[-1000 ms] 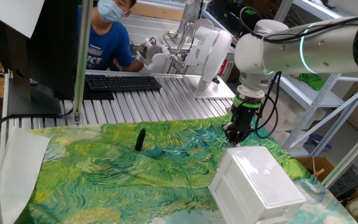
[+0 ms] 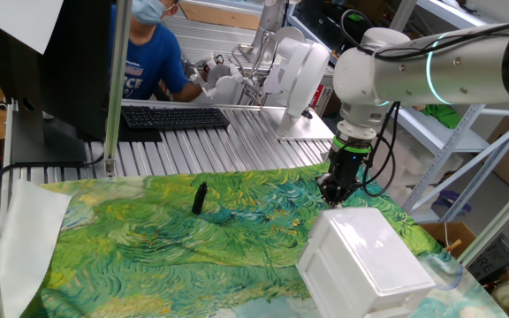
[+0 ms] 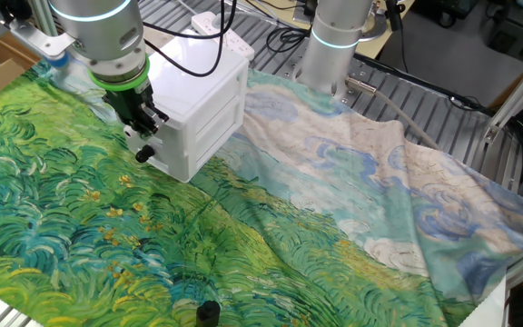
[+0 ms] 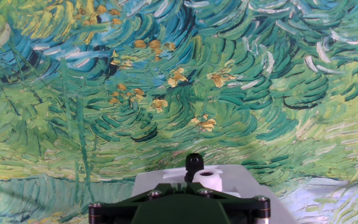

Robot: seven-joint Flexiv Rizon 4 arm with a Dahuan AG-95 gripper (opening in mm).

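Note:
A white box with panelled sides, like a small drawer cabinet, stands on the painted cloth. My gripper points down beside the box's far side in exterior view 1. From exterior view 2, the gripper is close against the box's front, with a small dark round piece just below it. That dark piece shows in the wrist view next to a white knob-like part. My fingertips are hidden there, and how the fingers stand is unclear. A black bottle-like object stands upright on the cloth, apart from the gripper.
Left of the box, most of the cloth is bare. A keyboard, a monitor and a white fan-like device stand behind it. A seated person is at the back. Cables hang from the arm.
The person at the back has raised their head slightly. The arm, the white box and the black object look unmoved.

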